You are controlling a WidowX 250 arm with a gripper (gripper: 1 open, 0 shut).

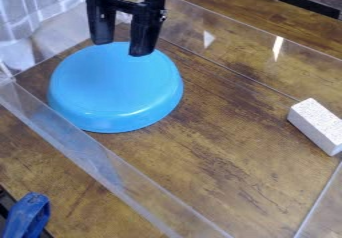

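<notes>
My black gripper (123,42) hangs at the top left over a round blue lid-like disc (115,90), its two fingers apart and pointing down, with nothing visible between them. The disc lies on the wooden floor of a clear-walled enclosure. Whether the fingertips touch the disc cannot be told from this view.
A white speckled block (317,127) lies at the right. A blue object (27,217) is at the bottom left, outside the clear wall (107,172). The middle and right of the wooden surface (227,142) are mostly free. Crumpled clear or white material is at the top left.
</notes>
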